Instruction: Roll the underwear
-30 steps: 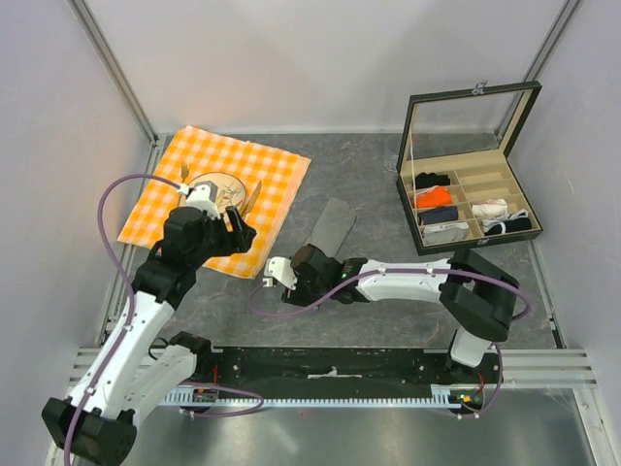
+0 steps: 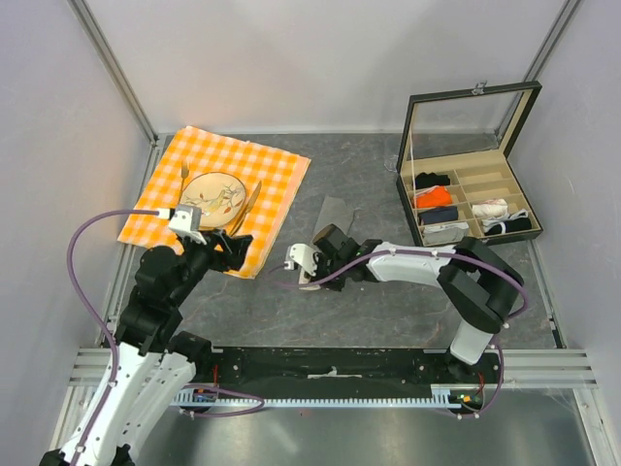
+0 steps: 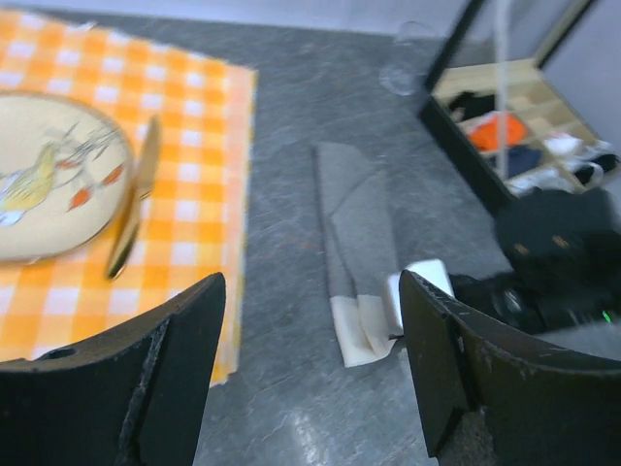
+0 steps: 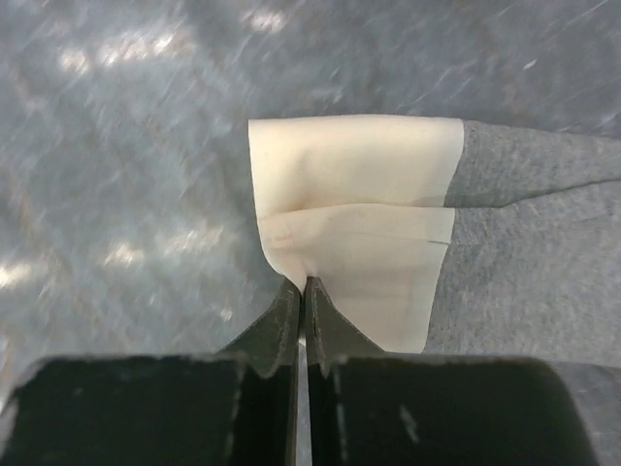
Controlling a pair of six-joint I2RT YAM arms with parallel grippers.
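Note:
Grey underwear [image 3: 354, 209] with a cream band lies flat, folded lengthwise, on the dark mat. In the right wrist view my right gripper is shut on the edge of the cream band [image 4: 354, 160], which is puckered between the fingertips; from above, the right arm covers that end. My left gripper stands open above the mat, left of the underwear, with nothing between its fingers.
An orange checked cloth [image 2: 277, 165] with a plate [image 2: 209, 184], fork and knife lies at the left. An open lidded box [image 2: 480, 180] of rolled clothing sits at the right. Bare mat surrounds the underwear.
My right gripper has moved right and toward the back of the mat. My left arm has shifted slightly toward the front.

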